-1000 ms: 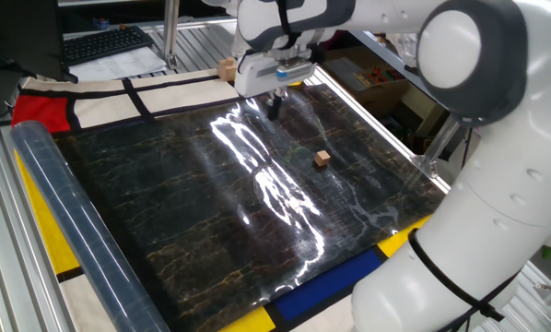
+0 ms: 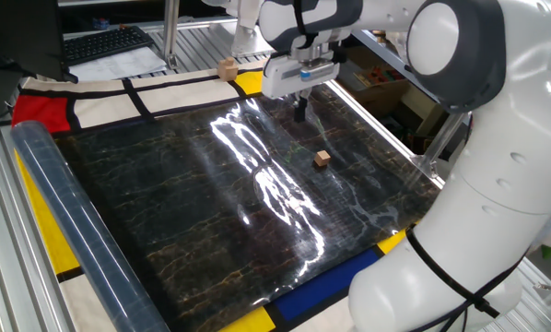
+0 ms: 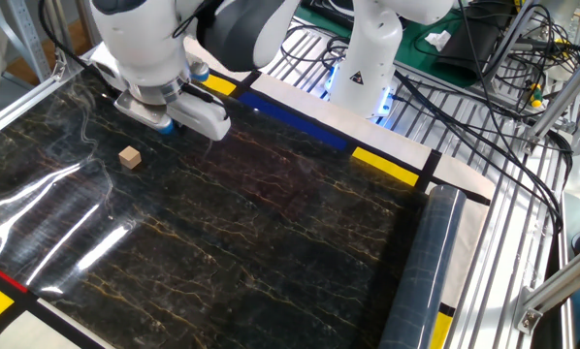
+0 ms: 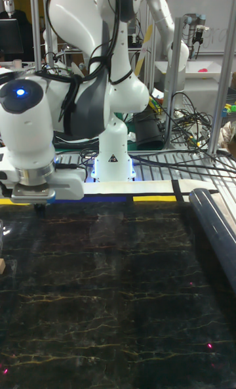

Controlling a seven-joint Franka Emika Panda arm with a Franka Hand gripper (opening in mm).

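My gripper hangs above the dark marbled sheet, pointing down. Its black fingers show close together as one dark piece in exterior view 1, with nothing visible between them, so it looks shut. A small wooden cube rests on the sheet, to the right of and below the fingertips in that view. The same cube shows in exterior view 2 near the gripper's hand, which hides the fingers there. At the left edge of exterior view 3, a wooden cube is partly cut off. Another wooden block stands on the cloth's far border.
The marbled sheet covers most of the table and is otherwise clear, with bright glare. Its rolled end lies along one side. Beyond the cloth are a keyboard and a metal rail.
Over the last second my gripper has moved steadily to the right in exterior view 1, and slightly lower. The cube on the sheet and the block on the border have not moved.
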